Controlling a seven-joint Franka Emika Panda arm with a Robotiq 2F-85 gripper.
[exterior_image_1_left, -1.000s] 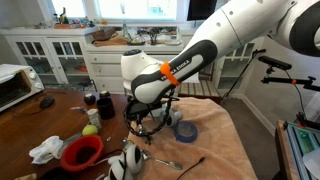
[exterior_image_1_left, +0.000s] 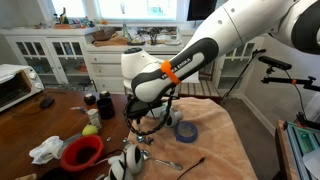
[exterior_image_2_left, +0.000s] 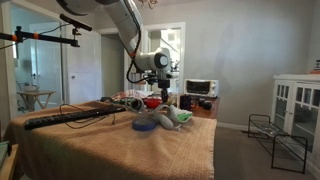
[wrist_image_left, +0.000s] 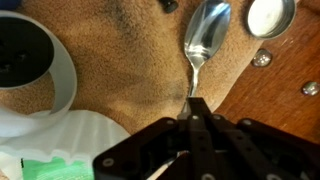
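My gripper points down over the tan cloth, its fingers together. A metal spoon (wrist_image_left: 207, 30) lies on the cloth ahead of the fingertips in the wrist view. Its handle runs back to the fingertips, where the black fingers hide the end; whether they touch it I cannot tell. From the first exterior view, the gripper (exterior_image_1_left: 134, 120) is low over the cluttered middle of the table, its tips hard to make out.
A shiny round metal thing (wrist_image_left: 270, 15) sits right of the spoon. At lower left is a white container (wrist_image_left: 75, 135) with green inside. A red bowl (exterior_image_1_left: 82, 152), a blue roll (exterior_image_1_left: 186, 132) and a toaster oven (exterior_image_1_left: 14, 86) stand around. The cloth's right side is mostly clear.
The arm has shifted only very slightly. The objects on the table lie where they were.
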